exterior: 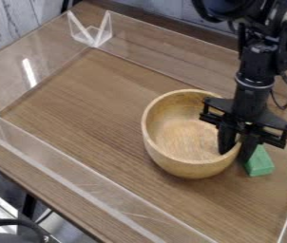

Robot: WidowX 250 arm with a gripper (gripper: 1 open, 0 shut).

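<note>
A large tan bowl (pixel 172 133) sits on the wooden table (pixel 70 114), right of the middle. The black gripper (pixel 242 144) is down at the bowl's right rim, its fingertips low there. Whether it holds the rim or something else is hidden by its body. A green block (pixel 260 162) lies just right of the bowl, partly behind the gripper.
A clear plastic corner piece (pixel 90 28) stands at the back left. The table's left and front areas are bare, with clear edging along the lower left.
</note>
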